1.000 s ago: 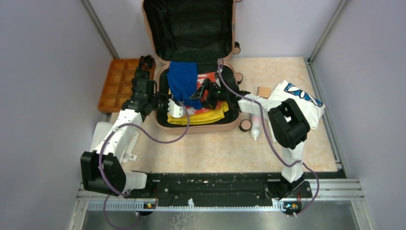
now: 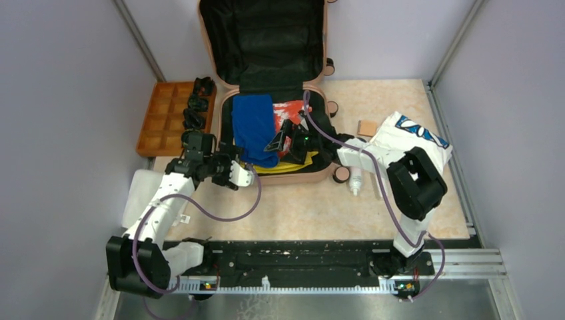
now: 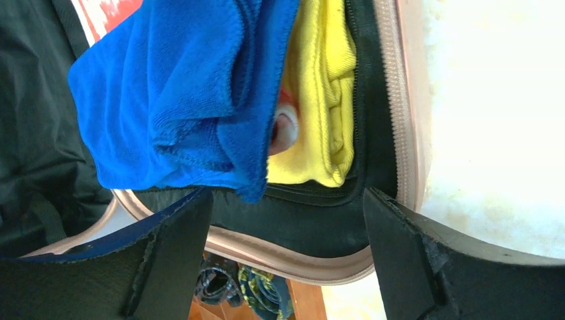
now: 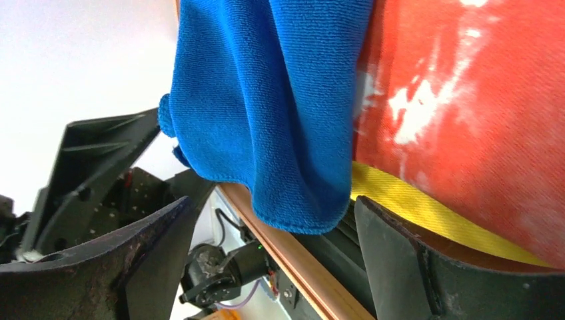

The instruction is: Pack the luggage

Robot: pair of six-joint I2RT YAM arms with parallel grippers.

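In the open suitcase (image 2: 276, 179), a blue cloth (image 2: 252, 130) lies on the left over a yellow cloth (image 2: 286, 168), with red-and-white fabric (image 4: 466, 113) beside it. My left gripper is open at the suitcase's lower left, nothing between its fingers, the blue cloth's rumpled edge just beyond. My right gripper is open over the blue cloth's edge, which lies between or just beyond its fingers.
A wooden compartment tray (image 2: 160, 120) with dark rolled items is at the left. A white patterned cloth (image 2: 416, 140), bottle (image 2: 355, 181) and small round containers (image 2: 340, 175) lie at the right. The front tabletop is mostly clear.
The blue cloth has shifted toward the front, covering more of the yellow cloth. My left gripper has moved frontward; my right gripper has moved slightly the same way.
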